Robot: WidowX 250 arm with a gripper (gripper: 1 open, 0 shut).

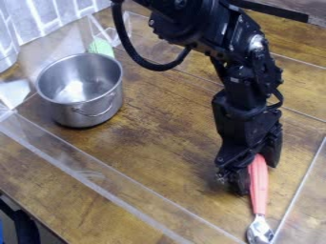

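My black gripper is down at the right side of the wooden table, right at the upper part of a red-handled utensil. The utensil's silver head points toward the bottom edge of the view. The gripper's own body hides the top of the handle, and I cannot tell whether its fingers are closed on it.
A steel pot stands at the left. A small pale green object lies behind it, near white and clear items at the back left. The middle of the wooden table is clear.
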